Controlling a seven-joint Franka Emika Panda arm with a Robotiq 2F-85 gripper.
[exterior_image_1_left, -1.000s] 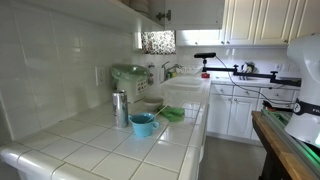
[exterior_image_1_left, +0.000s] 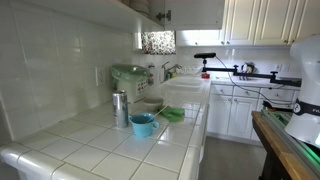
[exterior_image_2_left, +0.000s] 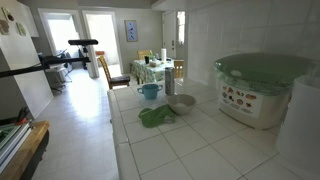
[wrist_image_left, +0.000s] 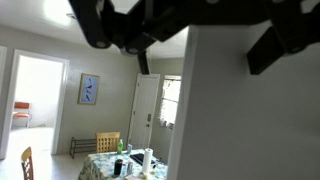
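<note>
In the wrist view my gripper stands open, its dark fingers (wrist_image_left: 143, 62) spread wide on the left and right. A pale upright panel (wrist_image_left: 222, 115), apparently a cabinet door, fills the space between and below them. Some gap shows between the left finger and the panel's edge; contact on the right side cannot be told. In exterior view 1 an open cabinet door (exterior_image_1_left: 200, 14) hangs at the top, with a small dark shape (exterior_image_1_left: 163, 15) by its left edge, too small to identify. The white arm (exterior_image_1_left: 309, 90) rises at the right edge.
On the tiled counter stand a blue cup (exterior_image_1_left: 144, 125) with a stick in it, a silver shaker (exterior_image_1_left: 121, 109), a bowl (exterior_image_2_left: 181, 103), a green cloth (exterior_image_2_left: 157, 116) and a white bin with a green lid (exterior_image_2_left: 262, 67). The upper cabinet's underside (exterior_image_1_left: 105, 12) overhangs the counter.
</note>
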